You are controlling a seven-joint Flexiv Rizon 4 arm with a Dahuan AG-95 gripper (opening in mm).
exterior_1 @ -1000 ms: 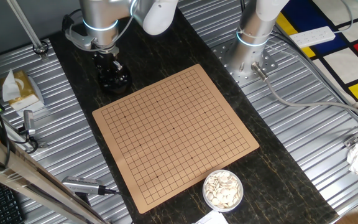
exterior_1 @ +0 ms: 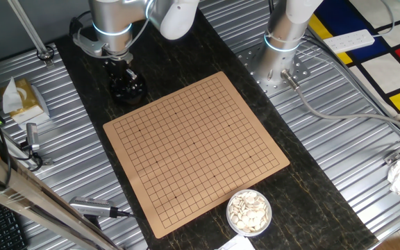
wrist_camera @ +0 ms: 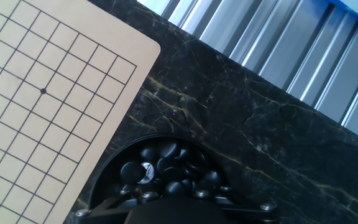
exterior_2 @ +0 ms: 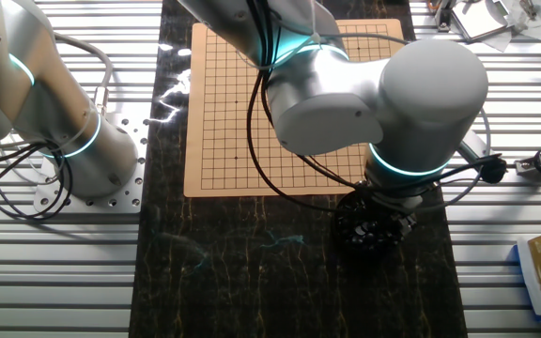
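Observation:
A black bowl (exterior_1: 139, 94) of glossy black stones (wrist_camera: 173, 171) stands close to one corner of the wooden grid board (exterior_1: 194, 149). No stones lie on the part of the board that shows. My gripper (exterior_1: 123, 82) points down at the bowl, its lower end over or inside it. In the wrist view the dark gripper body covers the near part of the bowl, and the fingertips are hidden. Whether a stone sits between them does not show. At the opposite end of the board is a clear round bowl of white stones (exterior_1: 248, 212).
Dark marble-patterned tabletop (exterior_2: 242, 272) lies bare around the black bowl. The base of my own arm (exterior_1: 276, 59) stands beside the table. A tissue box (exterior_1: 26, 104) sits off the other side, and a small device (exterior_1: 92, 206) lies by the board's edge.

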